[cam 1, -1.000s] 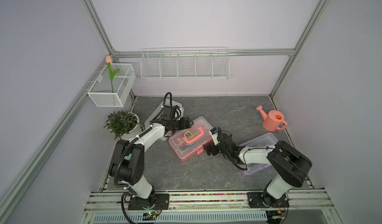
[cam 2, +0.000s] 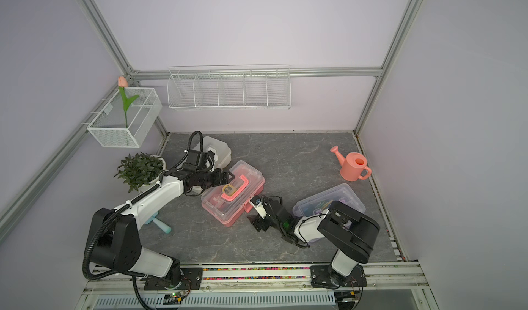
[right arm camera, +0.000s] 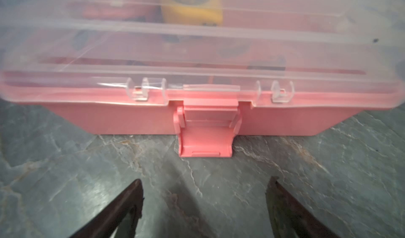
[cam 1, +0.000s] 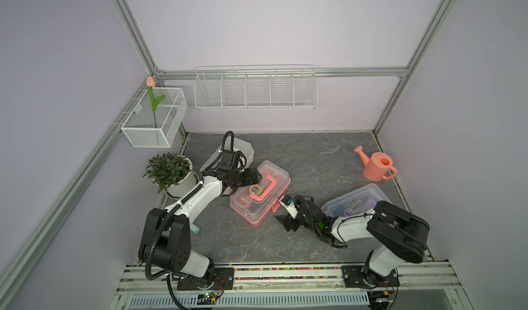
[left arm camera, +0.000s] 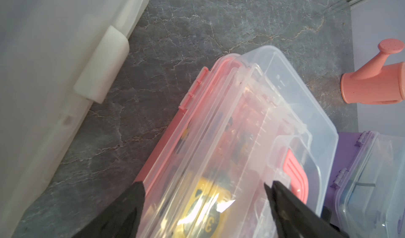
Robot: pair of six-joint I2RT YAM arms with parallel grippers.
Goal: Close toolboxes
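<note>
A pink toolbox point(cam 1: 242, 205) with a clear lid and pink handle lies at table centre, lid down. In the right wrist view its front latch point(right arm camera: 205, 140) hangs downward. My left gripper point(cam 1: 250, 177) is over the box's far-left part, open, its fingers point(left arm camera: 286, 208) apart above the lid. My right gripper point(cam 1: 287, 221) is low at the box's front right, open, with bare table between its fingers, facing the latch. A white box point(left arm camera: 50, 69) stands behind at left, and a purple box point(cam 1: 357, 194) with clear lid lies at the right, partly behind my right arm.
A pink watering can point(cam 1: 377, 167) stands at back right, a potted plant point(cam 1: 167, 172) at left beside a light blue object point(cam 2: 162, 225). Wire baskets point(cam 1: 255, 90) hang on the walls. The back middle of the table is clear.
My right gripper has moved down toward the front, away from the box's side. My left arm has lowered slightly toward the left front. The pink box has shifted slightly left since a second ago.
</note>
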